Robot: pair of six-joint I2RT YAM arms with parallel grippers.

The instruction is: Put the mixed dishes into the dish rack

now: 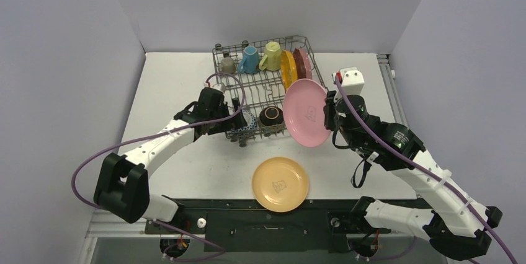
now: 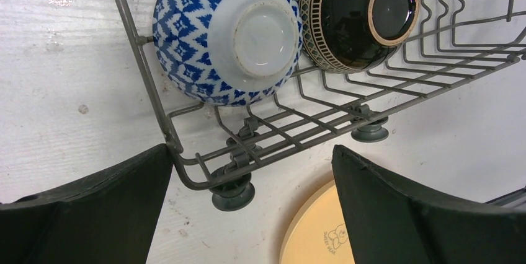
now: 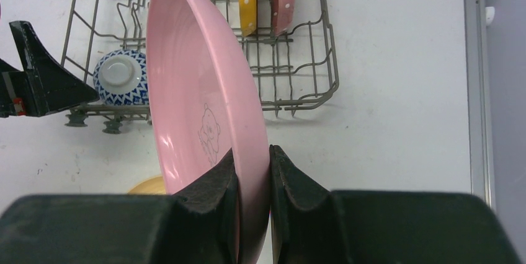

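A pink plate hangs tilted above the front right of the wire dish rack, its rim pinched by my right gripper. In the left wrist view, my left gripper stands open over the rack's front left corner, nothing between its fingers. Just beyond it, inside the rack, a blue-and-white bowl and a black bowl lean with their undersides showing. An orange plate lies flat on the table in front. Yellow and pink-red plates stand in the rack's back right.
A grey cup, a blue mug and a green mug occupy the rack's back row. Front slots right of the black bowl look empty in the right wrist view. Table to the right is bare.
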